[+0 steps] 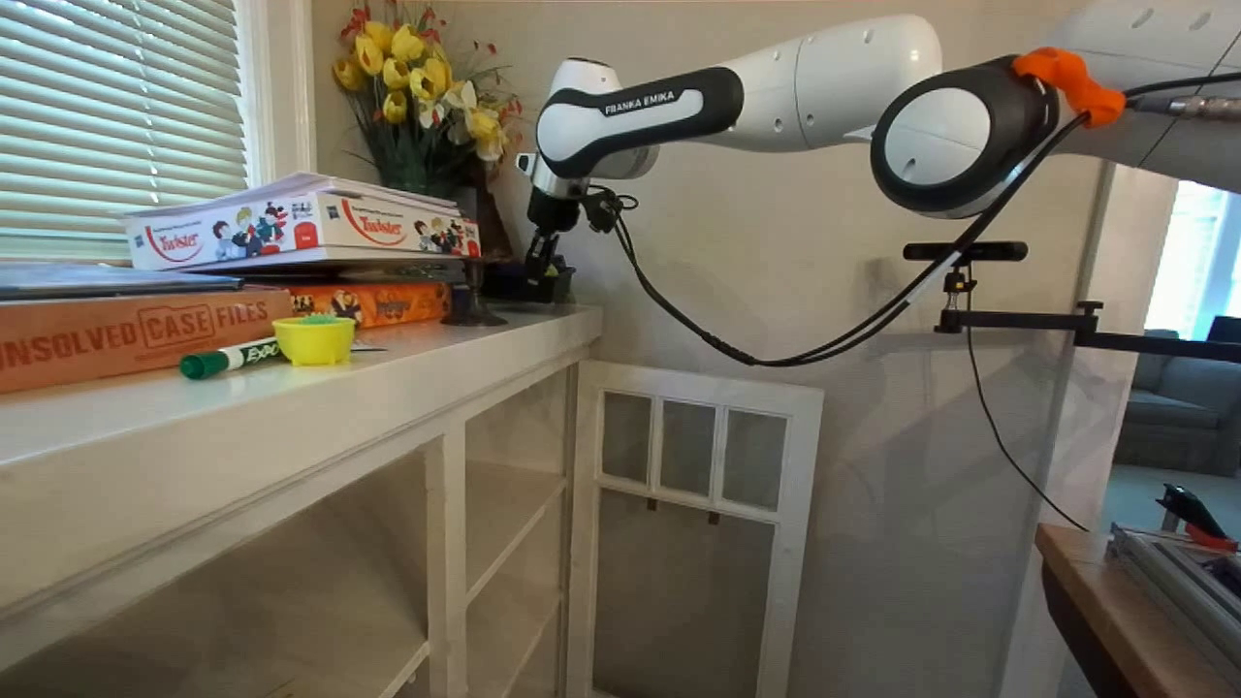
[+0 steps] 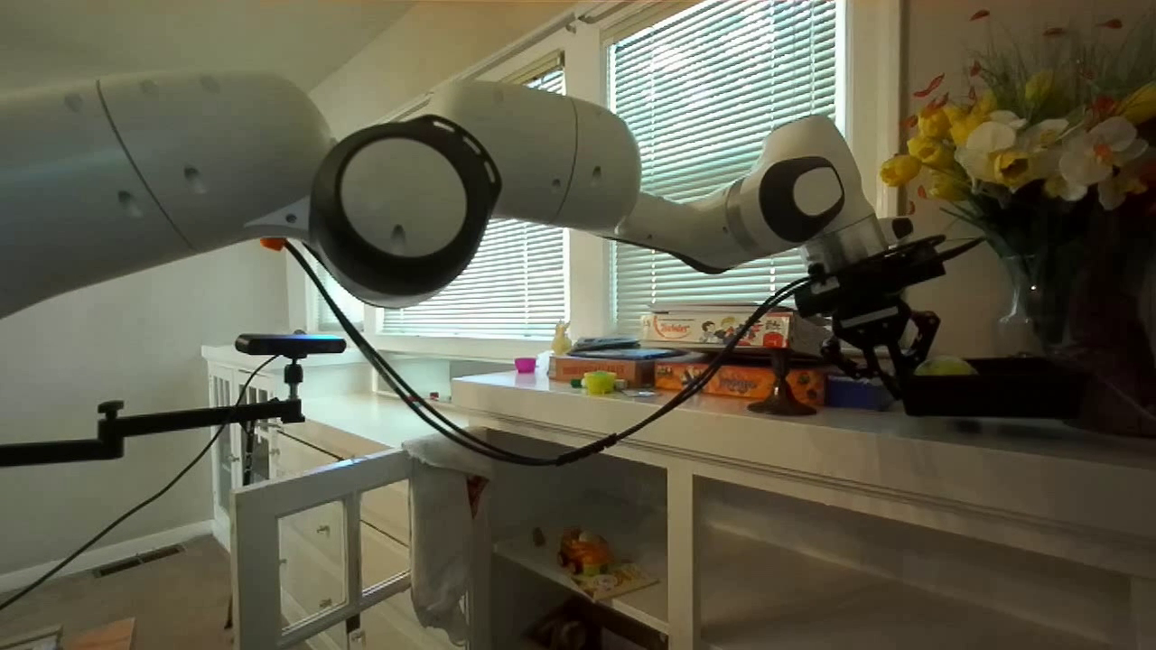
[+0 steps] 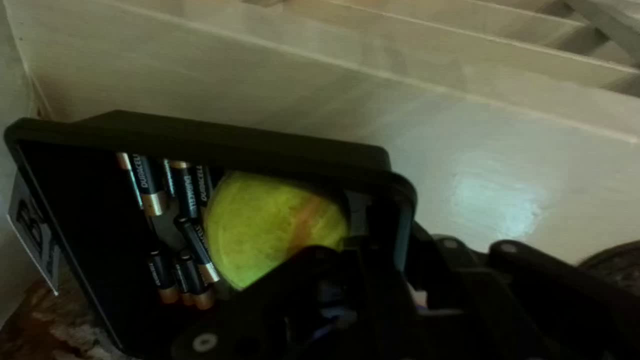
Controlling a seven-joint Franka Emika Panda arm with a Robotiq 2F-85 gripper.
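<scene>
A black tray is at the right end of the white ledge, close to the wall in the corner. My gripper reaches down to the tray's near end and is shut on its side wall. In the wrist view one dark finger lies inside the tray's rim and the other outside, with the wall between them. Inside the tray rest a yellow-green round object with an orange streak and several Duracell batteries. The fingers hide the tray's lower right corner. Whether its base touches the ledge, I cannot tell.
A dark candlestick stands near the gripper, beside stacked game boxes. A flower vase is behind the tray. Farther along the ledge are a yellow cup and a green marker.
</scene>
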